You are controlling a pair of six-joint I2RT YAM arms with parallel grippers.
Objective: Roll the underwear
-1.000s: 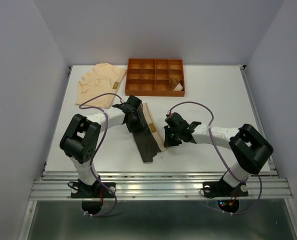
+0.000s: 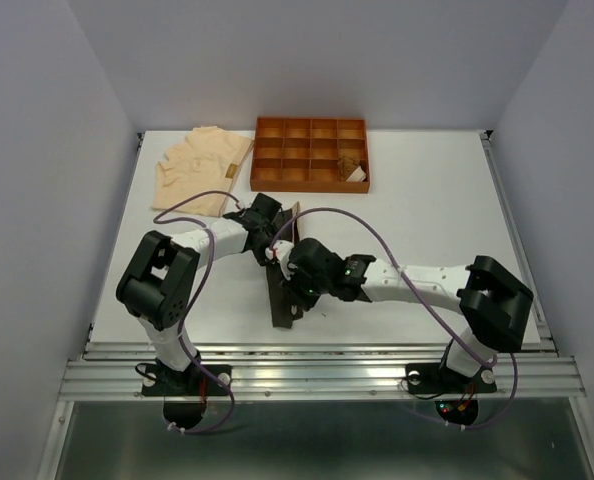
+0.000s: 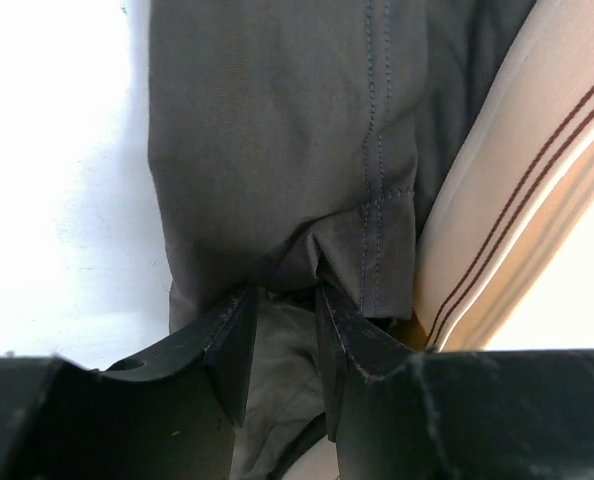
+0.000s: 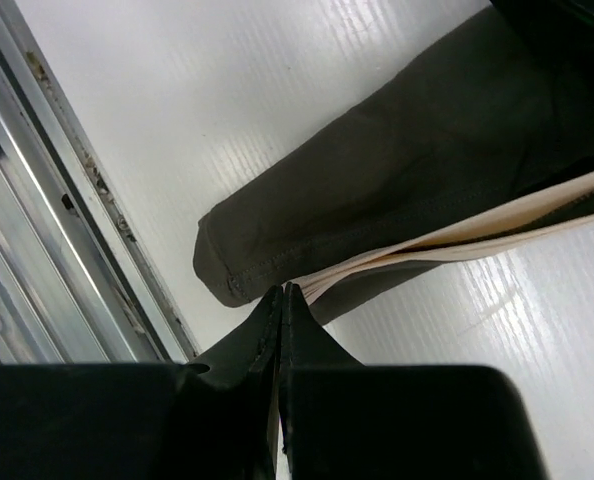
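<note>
Dark grey underwear (image 2: 280, 300) with a pale peach waistband (image 4: 477, 229) lies lengthwise on the white table, its band side folded over toward the left. In the right wrist view, my right gripper is shut, with the band's end pinched at its tips. My left gripper has its fingers apart, low over the grey cloth (image 3: 277, 130) near a stitched seam; cloth shows between and beneath them. Both arms cover much of the garment from above.
Folded peach cloth (image 2: 199, 165) lies at the back left. A brown compartment box (image 2: 309, 186) stands at the back, with small items in its right side. Free table shows at right and front left.
My right gripper has moved left, carrying the waistband edge over the grey fabric, so the garment looks narrower. The left arm has barely shifted.
</note>
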